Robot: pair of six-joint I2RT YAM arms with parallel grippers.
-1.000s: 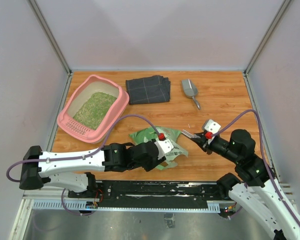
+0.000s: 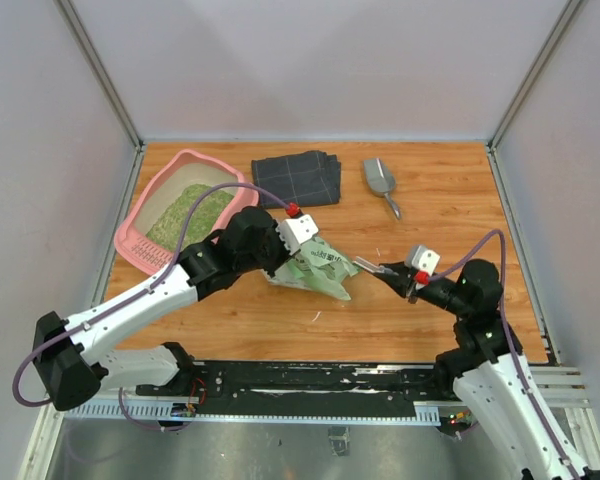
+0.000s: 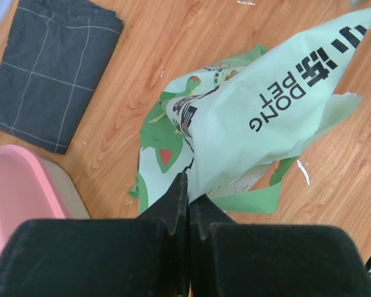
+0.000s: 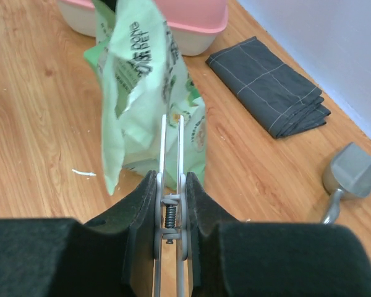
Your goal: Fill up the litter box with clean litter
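A crumpled green litter bag (image 2: pixel 322 270) lies in the table's middle; my left gripper is shut on its pinched upper edge, the bag rising toward it. My right gripper, to the bag's right, is shut on silver scissors (image 4: pixel 170 229), whose blades point toward the bag. The pink litter box (image 2: pixel 236 205) at the back left holds green pellets (image 2: pixel 185 215) over part of its floor.
A folded dark cloth (image 2: pixel 296 180) lies at the back middle, with a grey scoop (image 2: pixel 379 178) to its right. Small white scraps (image 4: pixel 83 172) lie on the table. The right part of the table is clear.
My left gripper has moved back and left, lifting and dragging the bag with it. The right arm shifted slightly to the left with the scissors.
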